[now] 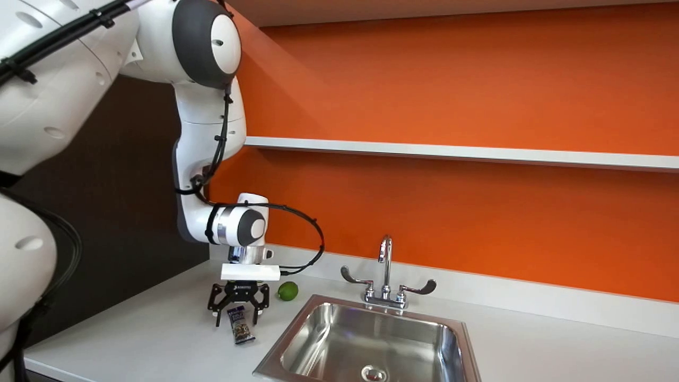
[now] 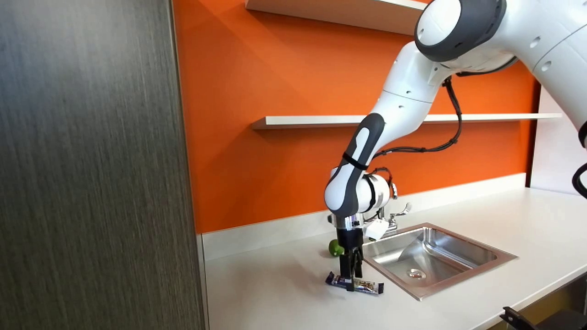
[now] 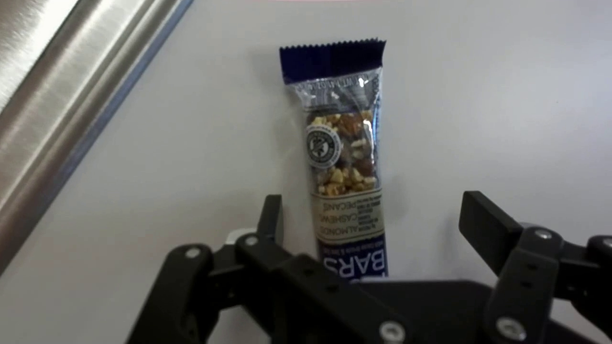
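A wrapped nut bar (image 3: 344,155) with dark blue ends and a clear window lies flat on the counter. In the wrist view its near end passes out of sight behind the gripper's body. My gripper is open, one finger on either side of the bar's line, with bare counter showing between the bar and each finger. From the first exterior view, the gripper (image 1: 236,319) points straight down over the far end of the bar (image 1: 240,326). The second exterior view has the gripper (image 2: 350,283) low at the bar (image 2: 366,286); whether the fingertips touch the counter I cannot tell.
A green lime (image 1: 288,291) rests on the counter close behind the gripper, to its right. The steel sink (image 1: 270,364) with its faucet (image 1: 386,267) lies to the right. Counter left of the bar is clear, up to the dark side panel (image 2: 99,165).
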